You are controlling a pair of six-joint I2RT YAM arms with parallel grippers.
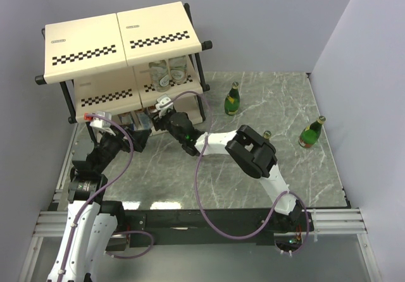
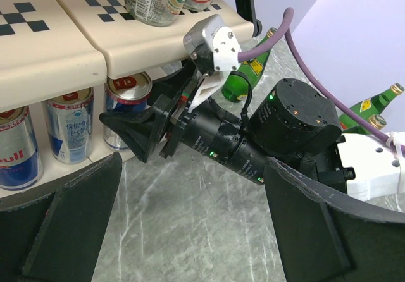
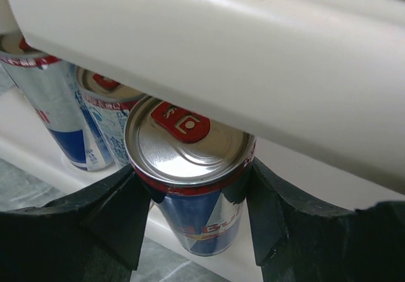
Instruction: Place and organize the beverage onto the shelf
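Observation:
On the lowest shelf level, a blue and silver can (image 3: pixel 202 212) stands between the fingers of my right gripper. The fingers sit close along both sides of it; whether they press on it cannot be told. A silver-blue can (image 2: pixel 69 127) and another can (image 2: pixel 16 149) stand to its left in the left wrist view. My left gripper is open with nothing between its fingers, in front of the shelf. Two clear glass bottles (image 1: pixel 159 76) occupy the middle level at the right.
The shelf's upper board (image 3: pixel 209 61) hangs close over the cans. Green bottles stand on the marble table, one (image 1: pixel 232 98) right of the shelf, another (image 1: pixel 311 132) far right, a third (image 1: pixel 267 134) partly behind my right arm. The front table is clear.

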